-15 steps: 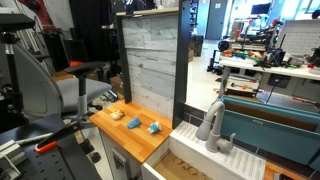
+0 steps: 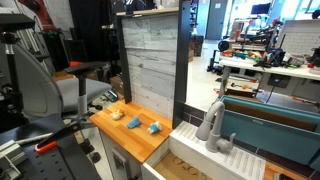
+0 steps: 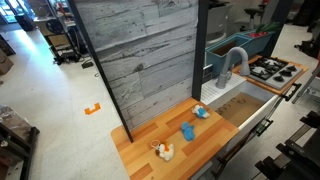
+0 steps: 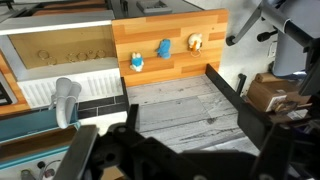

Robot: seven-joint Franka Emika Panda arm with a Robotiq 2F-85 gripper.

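Three small toys rest on the wooden counter (image 3: pixel 178 146). One is blue and white (image 4: pixel 137 61), one plain blue (image 4: pixel 164 47), and one white with orange (image 4: pixel 195 42). In exterior view 2, the blue-and-white toy (image 3: pixel 200 111) lies nearest the sink, the blue toy (image 3: pixel 187 131) is in the middle, and the white-orange toy (image 3: pixel 163 151) is farthest away. My gripper shows as dark fingers at the bottom of the wrist view, spread apart, well clear of the toys. Nothing shows held between them.
Beside the counter is a white sink unit with a grey faucet (image 2: pixel 212 122) and an open compartment (image 3: pixel 236 107). A grey wood-look panel (image 3: pixel 150 75) rises behind the counter. A teal-edged bin (image 2: pixel 262 125) stands beyond the sink. Much of the counter is bare.
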